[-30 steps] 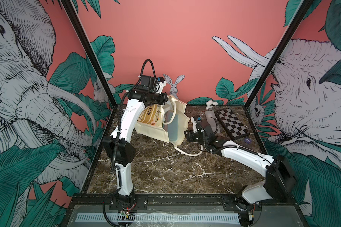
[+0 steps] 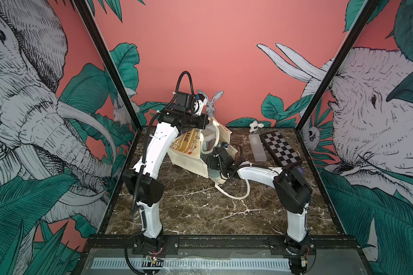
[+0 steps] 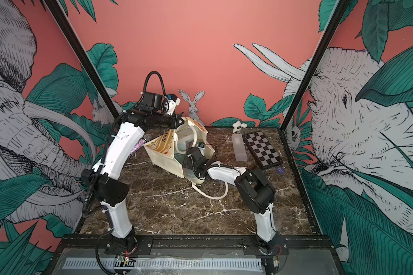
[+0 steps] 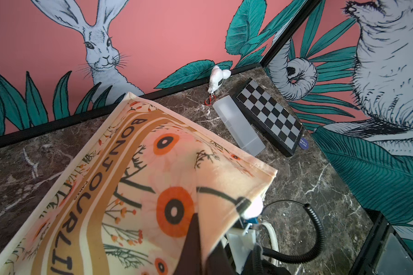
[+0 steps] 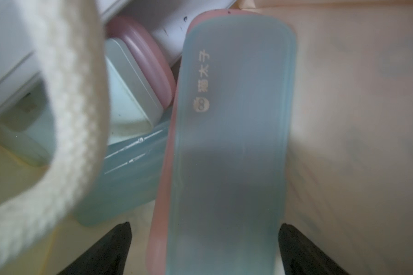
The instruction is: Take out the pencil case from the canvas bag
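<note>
The cream canvas bag (image 2: 188, 165) lies tipped over with its mouth toward the right arm. At its upper edge my left gripper (image 2: 205, 122) is shut, and the printed cloth (image 4: 169, 169) is creased at its fingers (image 4: 193, 247). In the right wrist view, inside the bag, lies a long pale-blue pencil case (image 5: 234, 128) with a pink edge and white lettering. My right gripper is open, one finger toward each long side of the case; whether they touch it I cannot tell. From above, the right arm hides most of the case.
A thick white rope handle (image 5: 80, 114) crosses the right wrist view's left side. Beside the case are other pink and teal items (image 5: 137, 178). A checkered board (image 2: 282, 149), clear box (image 2: 257, 147) and white toy (image 2: 255, 126) stand at back right. The front table is clear.
My right gripper has moved left from outside the bag into its mouth. The left gripper has shifted slightly right, and the bag has moved a little with it.
</note>
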